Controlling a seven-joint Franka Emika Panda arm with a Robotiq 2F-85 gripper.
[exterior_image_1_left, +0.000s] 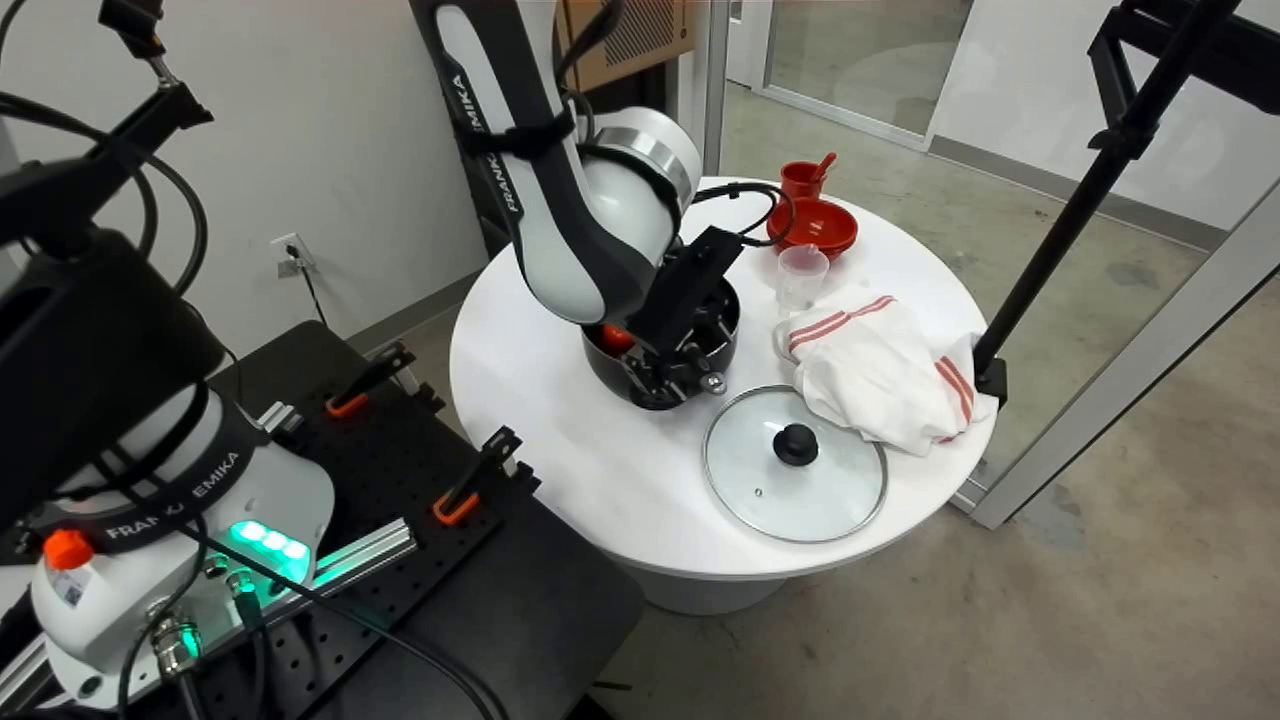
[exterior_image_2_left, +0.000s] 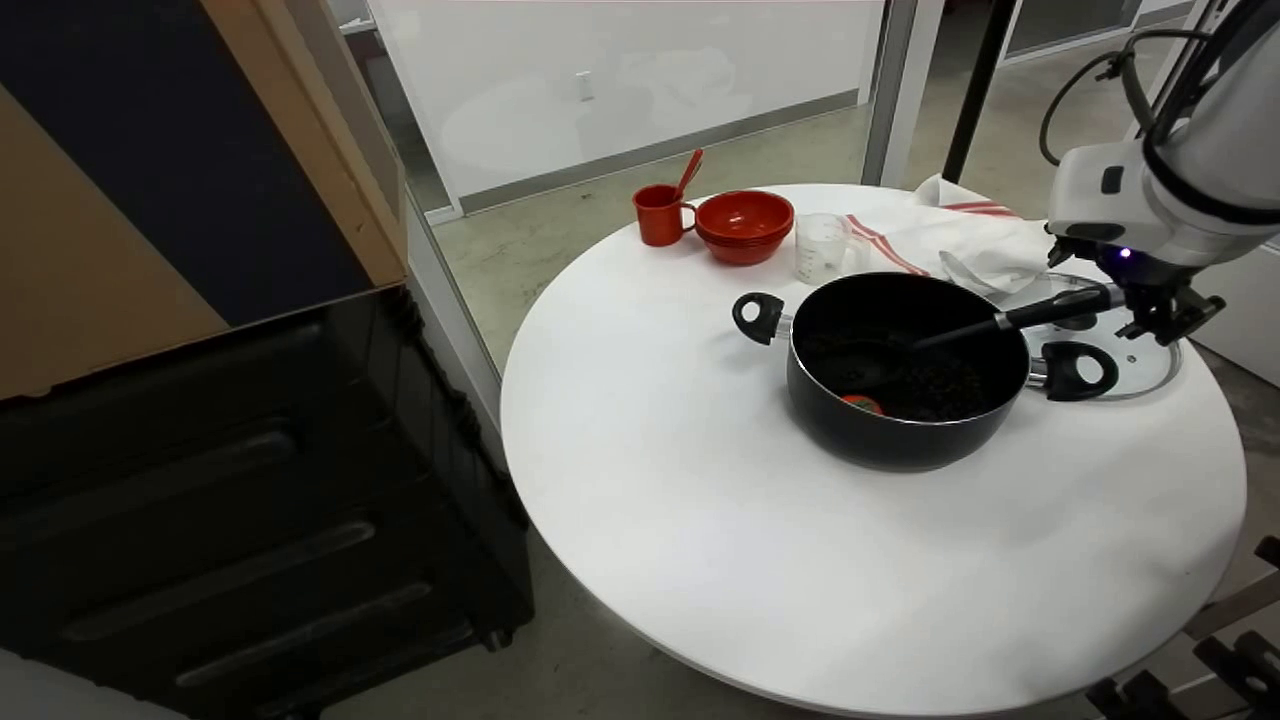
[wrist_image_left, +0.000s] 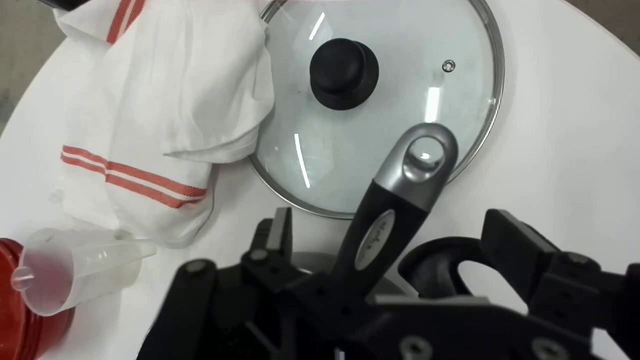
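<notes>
A black pot (exterior_image_2_left: 888, 444) with two looped handles stands on the white round table. Leaning in it is a utensil whose black handle (exterior_image_2_left: 1056, 310) rises over the rim on the lid side; its lower end is hard to see in the dark pot. My gripper is open around that handle, with one finger on each side of it and gaps showing. The handle's silver end (wrist_image_left: 420, 161) sticks out past the fingers. A red item (exterior_image_2_left: 861, 404), perhaps a tomato, lies inside the pot.
The glass lid (exterior_image_1_left: 768, 492) with its black knob lies flat near the pot. Beside it is a crumpled white towel (exterior_image_1_left: 870, 372) with red stripes. A clear cup (exterior_image_2_left: 822, 246), red bowls (exterior_image_2_left: 744, 222) and a red mug (exterior_image_2_left: 660, 218) stand beyond. The table's near side in exterior view 2 is bare.
</notes>
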